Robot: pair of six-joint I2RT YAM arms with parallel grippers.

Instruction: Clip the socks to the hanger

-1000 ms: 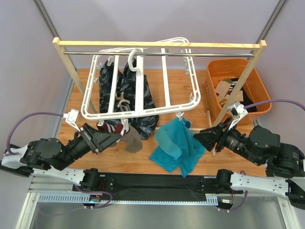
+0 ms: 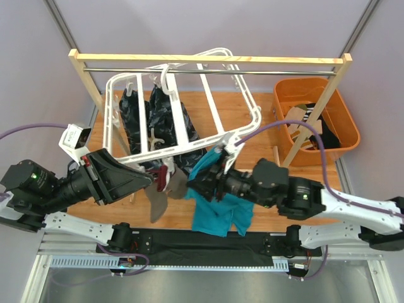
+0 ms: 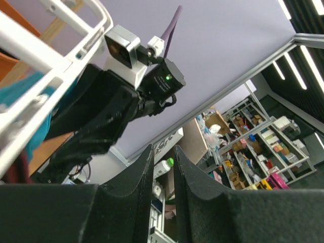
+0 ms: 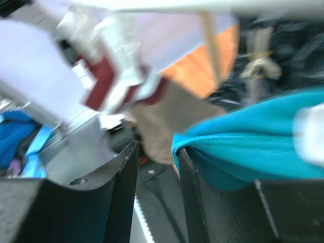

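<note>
The white hanger (image 2: 167, 153) hangs under the rod. Maroon-and-grey socks (image 2: 158, 205) hang from its front bar, beside the tips of my left gripper (image 2: 150, 181). In the left wrist view, a narrow gap separates the left fingers (image 3: 134, 202), with only background seen between the tips. My right gripper (image 2: 196, 184) is at the upper part of the teal cloth (image 2: 218, 211). From the right wrist view, a cloth fold lies against one fingertip (image 4: 184, 158); whether it is gripped is unclear. Dark patterned socks (image 2: 165, 120) hang behind.
An orange bin (image 2: 344, 126) with more socks stands at the back right. The wooden frame (image 2: 208, 59) and metal rod span the back. Bare wooden table (image 2: 180, 218) shows at the front between the hanging pieces.
The right gripper has swept left from beyond the teal cloth to near the maroon socks, and the cloth's top has shifted left with it. The hanger has swung and tilted; the left gripper moved well upward.
</note>
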